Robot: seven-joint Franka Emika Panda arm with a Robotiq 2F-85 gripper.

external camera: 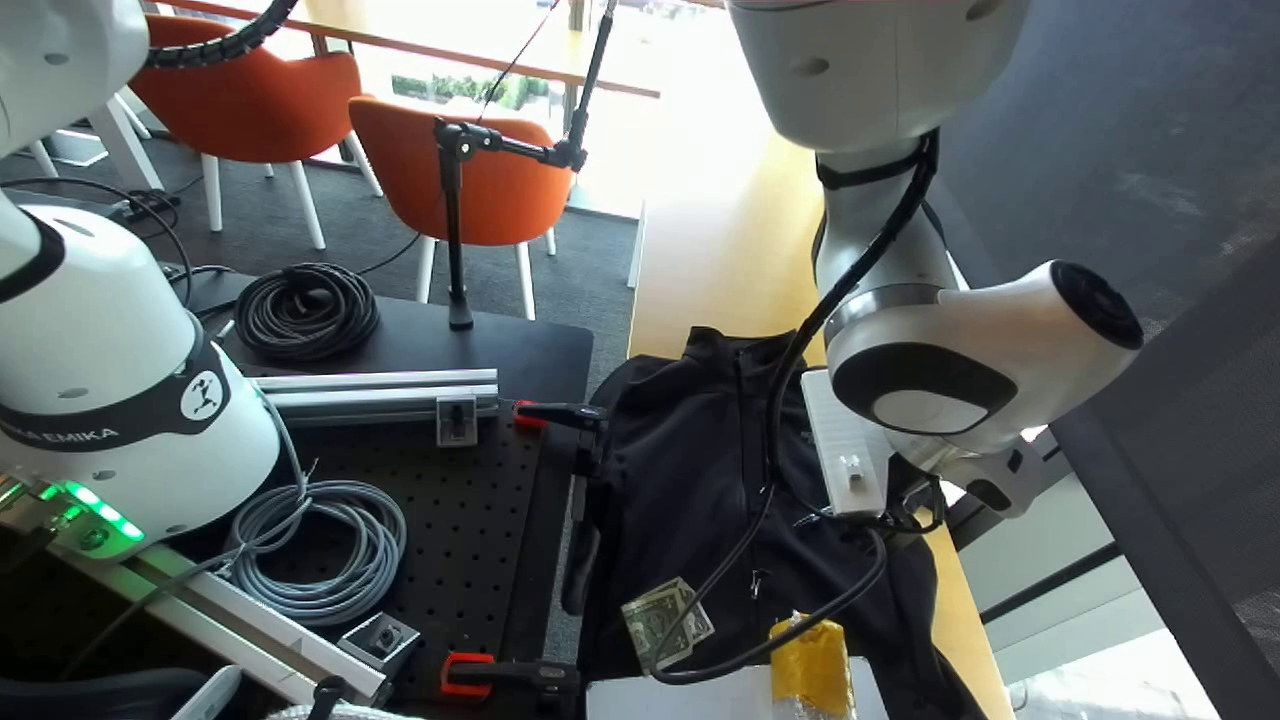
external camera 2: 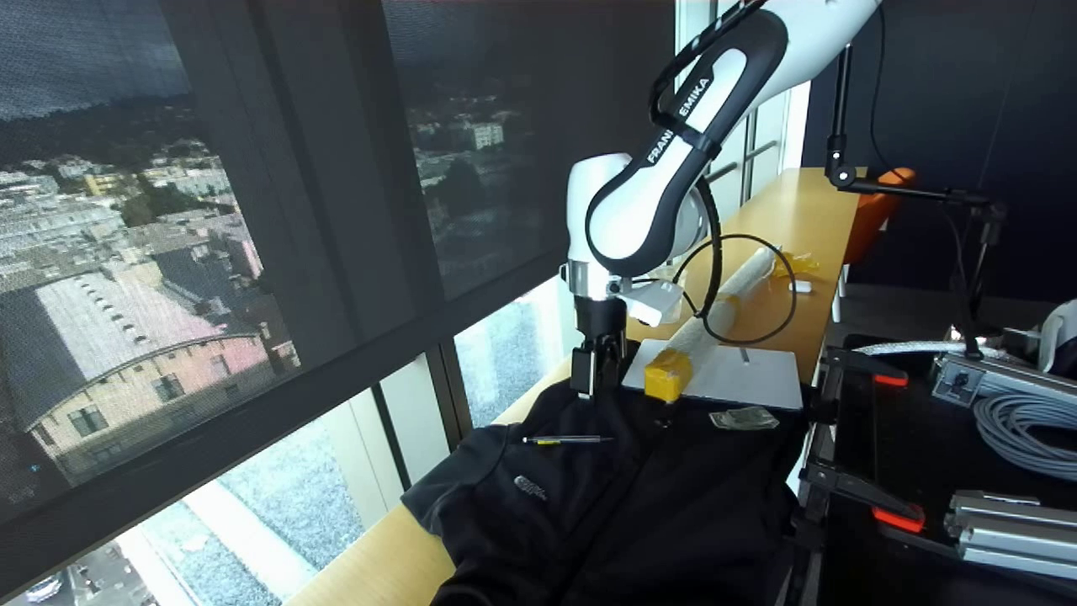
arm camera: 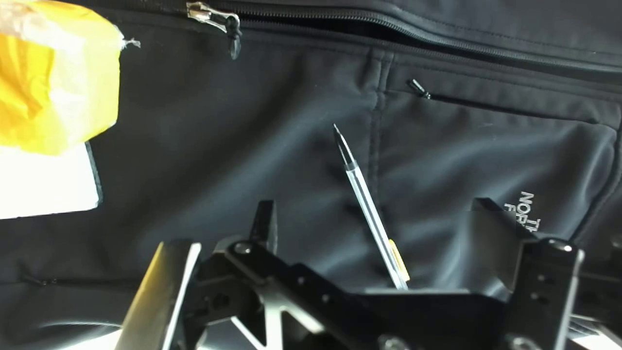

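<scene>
A silver pen (arm camera: pixel 373 218) with a yellow clip lies on a black jacket (arm camera: pixel 280 146) in the wrist view, its tip pointing up and its lower end hidden behind the gripper body. My gripper is open over it, its fingers wide apart on either side of the pen and nothing held. In exterior view 2 the gripper (external camera 2: pixel 596 379) hangs above the jacket, a little beyond the pen (external camera 2: pixel 567 439). In exterior view 1 the arm hides the gripper and the pen.
A yellow-wrapped roll end (external camera 2: pixel 668 375) rests on a white board (external camera 2: pixel 757 379) beside the gripper. Banknotes (external camera: pixel 667 622) lie on the jacket near the table's clamps (external camera: pixel 510 674). Windows with dark blinds run along one side. Jacket cloth around the pen is otherwise clear.
</scene>
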